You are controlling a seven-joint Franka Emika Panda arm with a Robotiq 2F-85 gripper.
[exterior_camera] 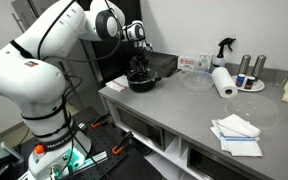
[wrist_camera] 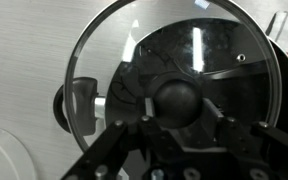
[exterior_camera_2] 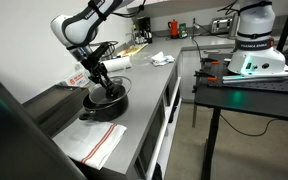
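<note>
A clear glass lid [wrist_camera: 104, 62] with a round black knob [wrist_camera: 177, 103] fills much of the wrist view. My gripper is shut on that knob, one fingertip on either side. Beneath the lid is a black pot [exterior_camera_2: 115, 112], its side handle [wrist_camera: 59, 108] partly seen through the glass. The lid's outline sits off-centre from the pot in the wrist view. In exterior view 2 the lid appears above the pot's rim; whether any edge touches is unclear. Exterior view 1 shows the pot [exterior_camera: 141, 84] at the counter's far left end.
A towel with red stripes [exterior_camera_2: 97, 143] lies beside the pot. On the counter stand a clear bowl [exterior_camera: 196, 80], a paper towel roll [exterior_camera: 224, 81] and a clear lid or plate [exterior_camera: 254, 108]. Folded white cloths [exterior_camera: 236, 135] lie nearer. The middle counter is clear.
</note>
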